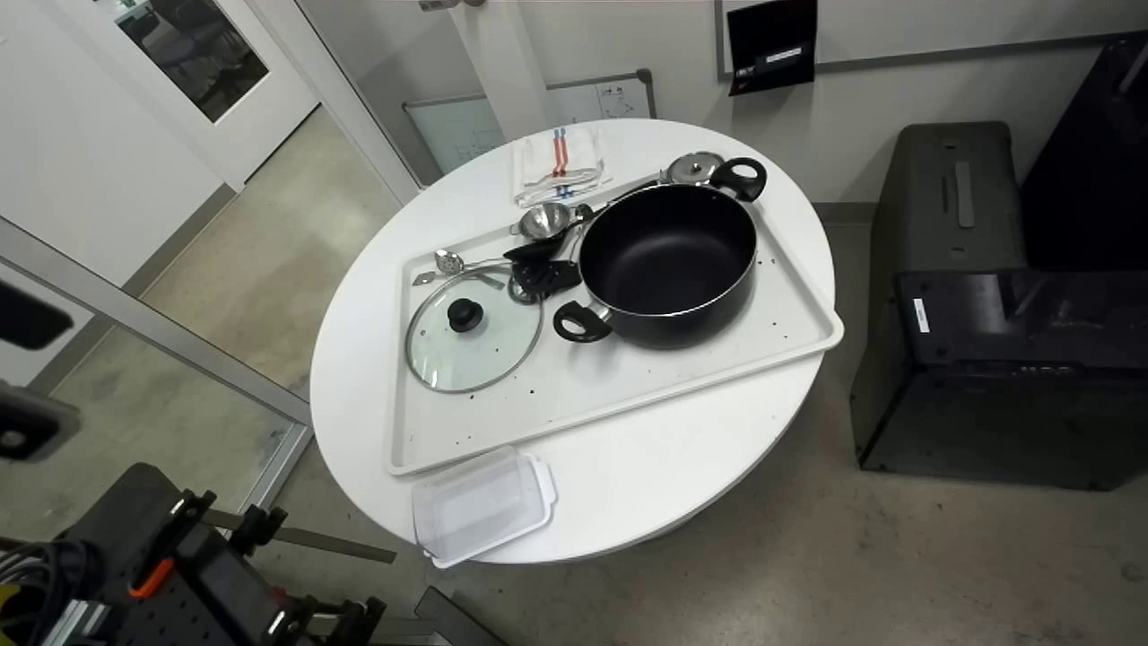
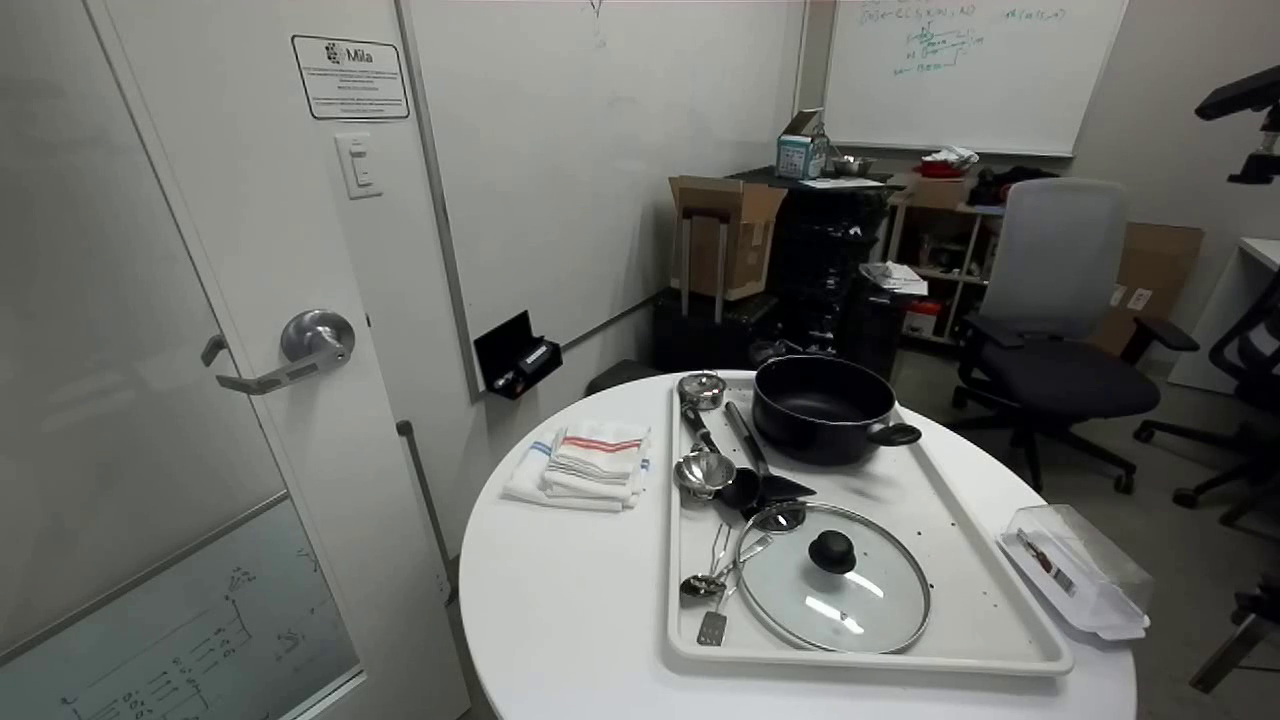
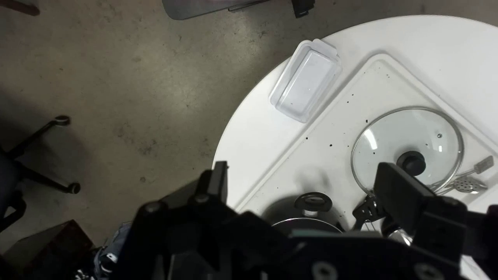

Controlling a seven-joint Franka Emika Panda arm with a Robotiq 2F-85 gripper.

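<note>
My gripper stands open in the wrist view, with its dark fingers [image 3: 217, 179] wide apart and nothing held between them. It is above the table, and part of it enters exterior view 1 at the left edge. A black pot [image 1: 667, 253] rests uncovered and empty on the white tray [image 1: 603, 393]. Its glass lid [image 1: 490, 350], black knob [image 1: 465, 314] up, lies flat on the tray beside it. In the wrist view the gripper body hides most of the pot. A clear plastic container [image 1: 484, 504] sits at the table's edge, outside the tray.
Several utensils, including a slotted spatula [image 2: 713, 626] and a small metal strainer [image 2: 704, 474], crowd one side of the tray. A folded towel [image 1: 560, 163] lies on the table behind it. Bare tray shows between lid, pot and front rim. A black case [image 1: 1012, 377] stands off the table.
</note>
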